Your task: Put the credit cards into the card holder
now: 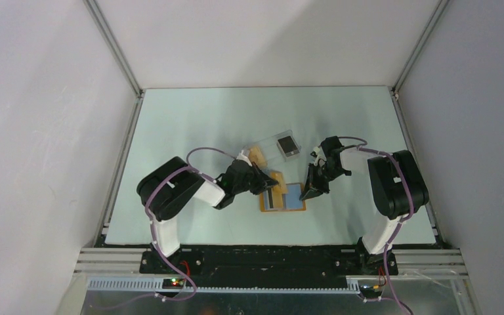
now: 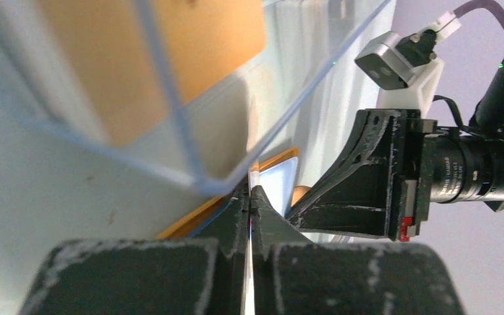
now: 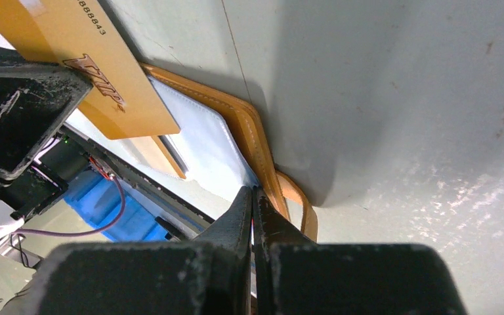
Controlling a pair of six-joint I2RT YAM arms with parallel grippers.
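An orange-yellow card is pinched at its edge by my left gripper, which is shut. In the left wrist view that card shows only as a thin edge at the fingertips of the left gripper. The card lies over the opened brown card holder, whose pale clear sleeves show in the right wrist view. My right gripper is shut on the holder's sleeve edge, at its right side. How deep the card's lower end sits in a sleeve cannot be told.
Behind the holder stands a clear tray holding a dark card and an orange card. The tray's rim is close to the left gripper. The table's right and front areas are bare.
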